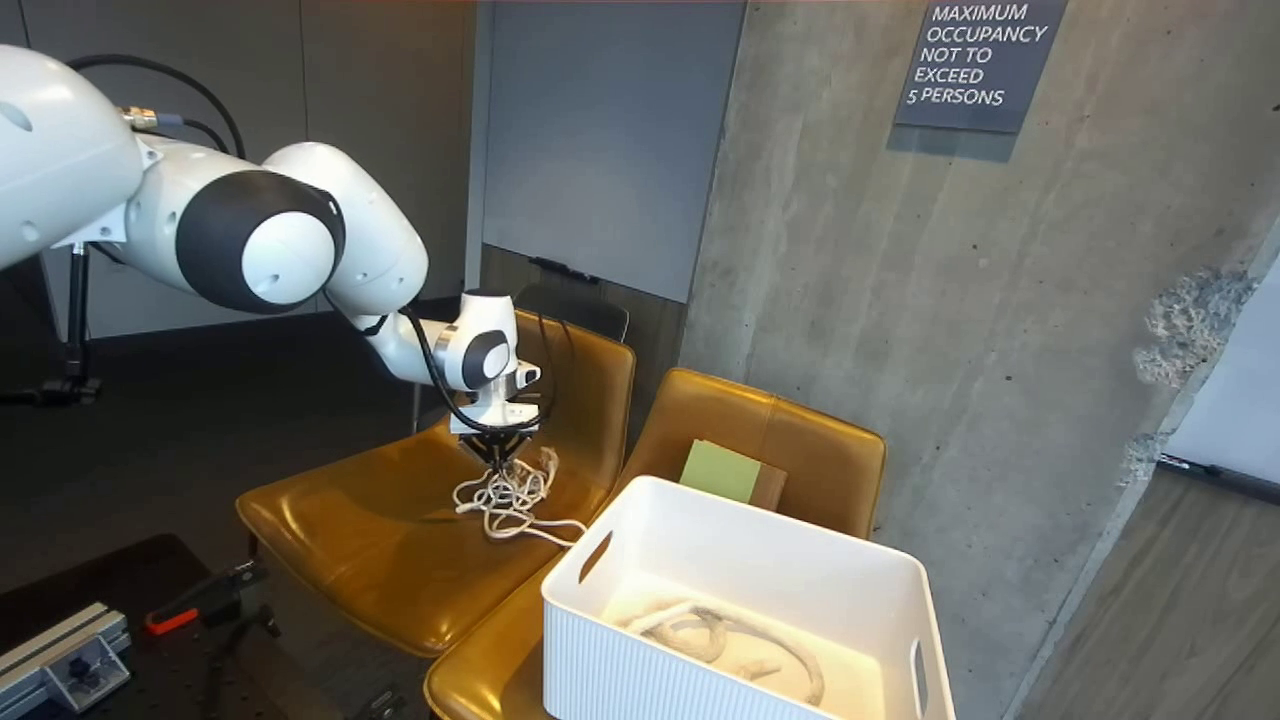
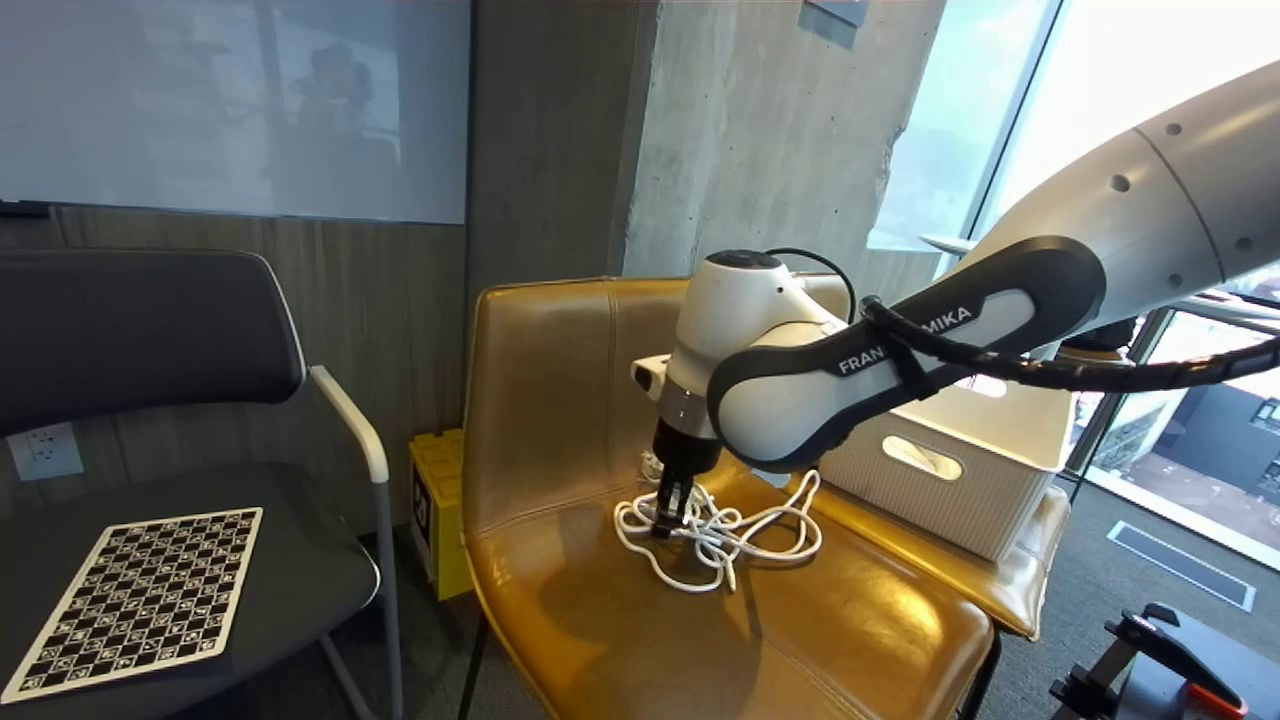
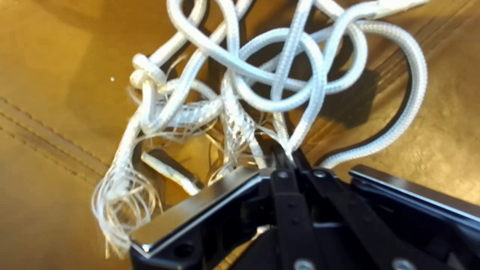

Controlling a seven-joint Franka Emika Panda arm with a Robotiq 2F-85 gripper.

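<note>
A tangled white rope (image 1: 512, 490) lies on the seat of the brown leather chair (image 1: 360, 528), with a knot and frayed ends showing in the wrist view. Down at the rope (image 3: 398, 123), my gripper is shut on part of it; strands run in between the fingertips, whose very ends are hidden among the loops. Seen from the other side, the gripper (image 2: 667, 522) points straight down into the tangle (image 2: 720, 546), close to the seat.
A white bin (image 1: 732, 540) with pale rope pieces inside (image 1: 708, 630) stands on the neighbouring brown chair. Behind it lean a green and brown item (image 1: 726, 474). A dark chair holds a checkered board (image 2: 144, 600). The front of the rope's seat is bare.
</note>
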